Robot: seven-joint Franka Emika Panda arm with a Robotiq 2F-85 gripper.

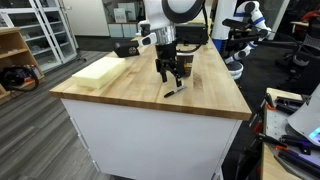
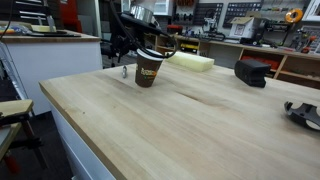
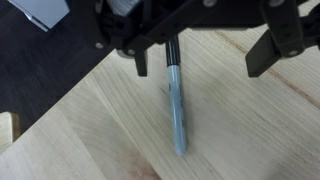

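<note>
A marker [image 3: 177, 105] with a dark cap and a grey barrel lies on the wooden counter. In the wrist view my gripper is open, its dark fingers [image 3: 263, 56] wide apart on either side of the marker's line. The capped end runs up under the gripper body, so its tip is hidden. Nothing is held. From exterior view 1 the marker [image 1: 176, 92] appears near the counter's front edge, just below the gripper [image 1: 172, 78]. A brown paper cup [image 2: 147, 71] stands upright close to the gripper in exterior view 2.
A pale yellow block [image 1: 101, 72] rests on the left of the counter in exterior view 1. A black object [image 2: 252, 73] and a dark curved item [image 2: 303, 115] sit farther along the top in exterior view 2. The middle of the counter is clear.
</note>
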